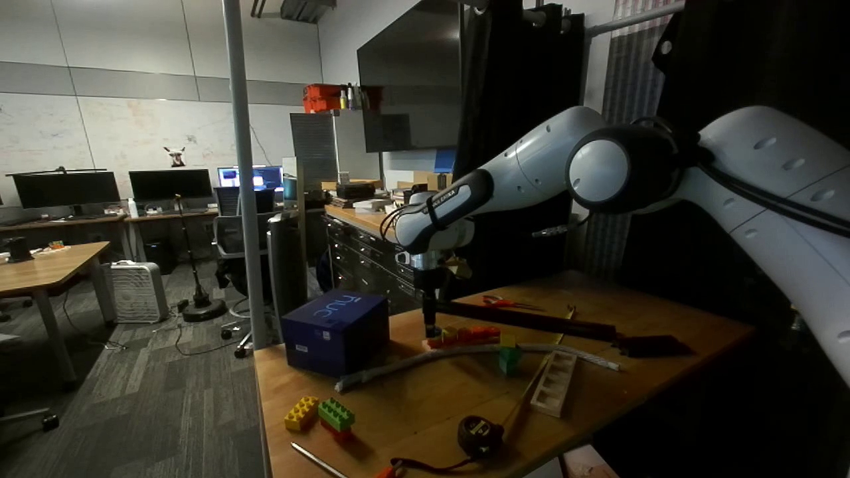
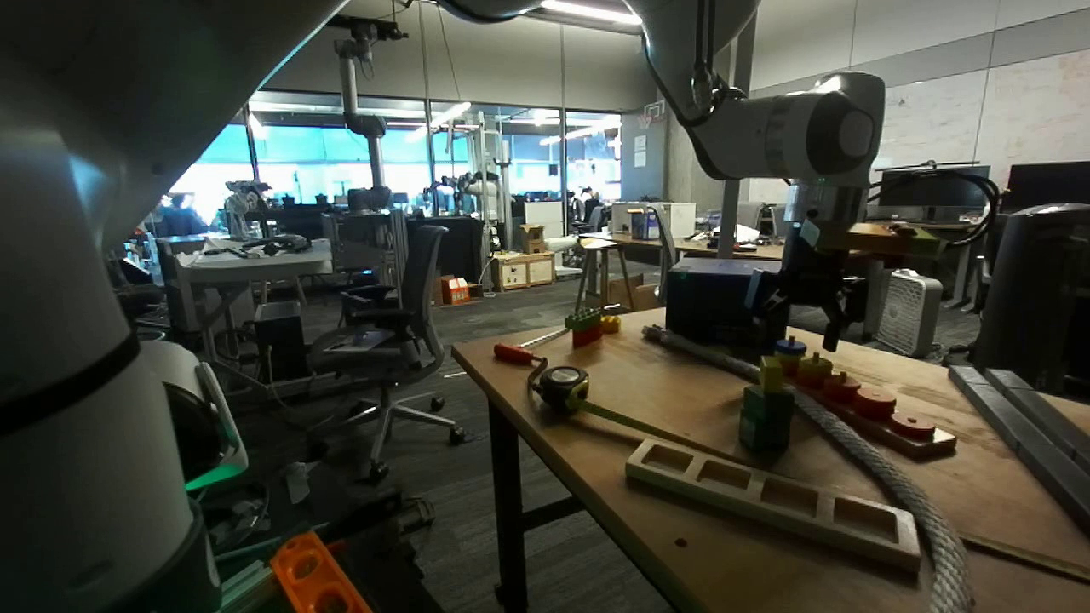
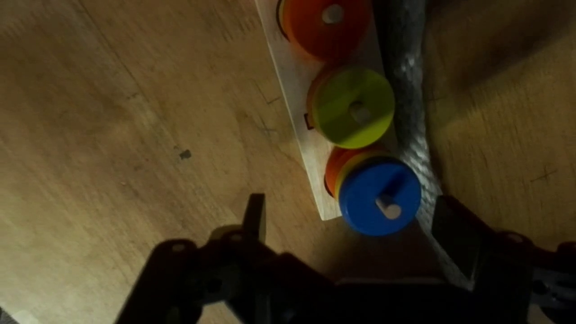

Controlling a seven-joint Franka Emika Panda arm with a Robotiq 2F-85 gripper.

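Open and with its fingers wide apart, my gripper is over the end of a wooden peg board. A blue disc tops the end peg, with yellow and orange discs beneath it. In the wrist view it lies between the two fingers, nearer the right one, and neither finger visibly touches it. Farther along the board are a yellow-green disc and an orange-red disc on their pegs. From the second exterior view, the gripper appears above the board's blue-disc end.
A grey rope runs close alongside the board. Near the gripper stands a dark blue box. Stacked green blocks, a wooden tray with compartments, a tape measure and toy bricks occupy the table's near side.
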